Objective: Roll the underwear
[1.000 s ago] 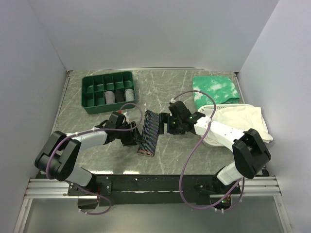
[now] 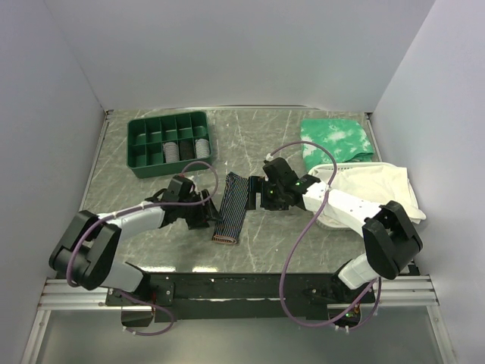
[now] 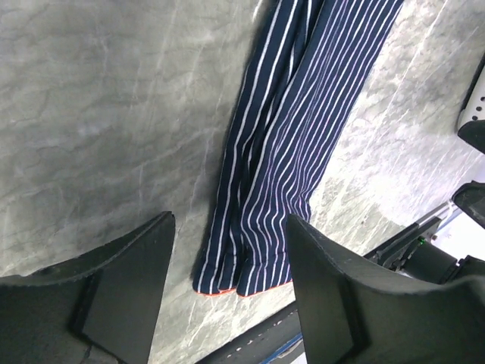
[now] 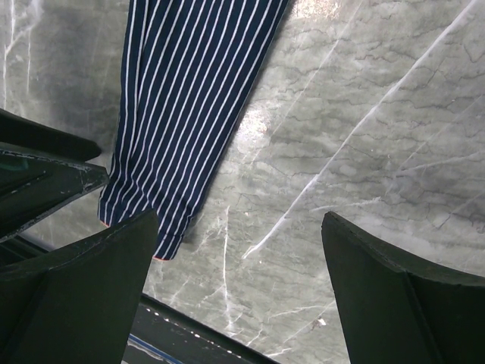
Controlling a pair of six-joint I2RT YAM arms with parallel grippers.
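Note:
The underwear, dark navy with white stripes, lies flat as a long folded strip in the middle of the table, slanting slightly. Its near end shows an orange edge; in the left wrist view the strip has a lengthwise fold along it. Beside its left edge, toward the near end, my left gripper is open, and its fingers frame the near end in its wrist view. On the strip's right side my right gripper stands open; mostly bare table shows between its fingers, with the strip's near end by the left one.
A green divided box at the back left holds several rolled items. On the right are a white basket with white cloth in it and a green-and-white folded cloth. Bare table lies in front of and behind the strip.
Over the last second the left gripper shifted slightly near the underwear's near end. The near end moved a little leftward. The right arm has stayed still.

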